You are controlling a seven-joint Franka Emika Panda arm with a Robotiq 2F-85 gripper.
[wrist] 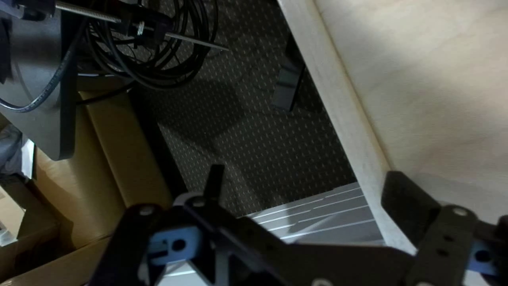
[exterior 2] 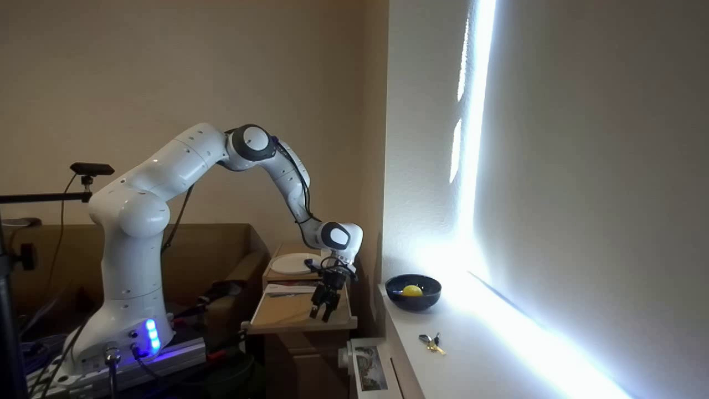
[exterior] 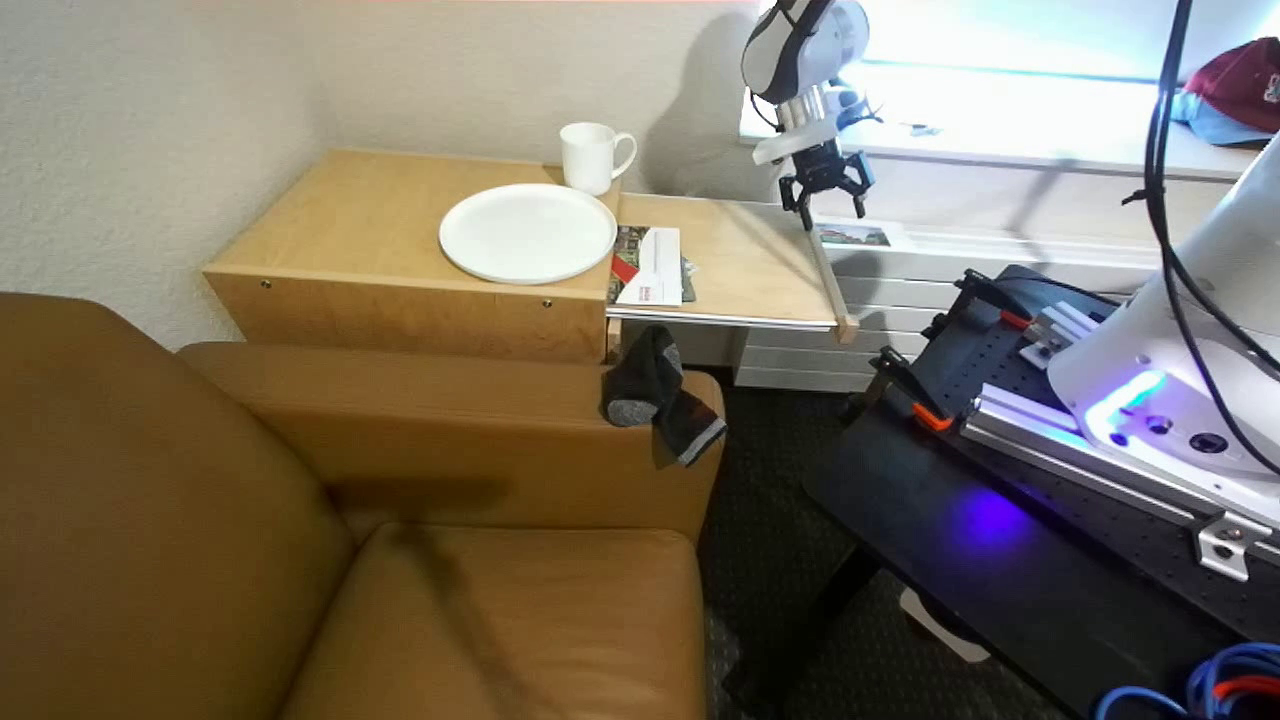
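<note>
My gripper (exterior: 834, 216) hangs fingers-down at the outer end of the pulled-out wooden shelf (exterior: 732, 258), close to its raised lip (exterior: 831, 278). The fingers stand wide open in the wrist view, and nothing is held in my gripper. There, one finger (wrist: 409, 205) overlaps the lip's inner side, while the other finger (wrist: 215, 181) appears over the floor. Whether the finger touches the wood cannot be told. From the second exterior side, my gripper (exterior 2: 320, 315) appears in front of the shelf surface.
On the cabinet are a white plate (exterior: 528, 234) and a white mug (exterior: 590, 156). Papers (exterior: 654, 266) lie on the shelf's inner part. Dark socks (exterior: 654, 390) drape over the sofa arm. A dark bowl (exterior 2: 413, 299) holding something yellow and some keys (exterior 2: 433, 343) rest on the windowsill.
</note>
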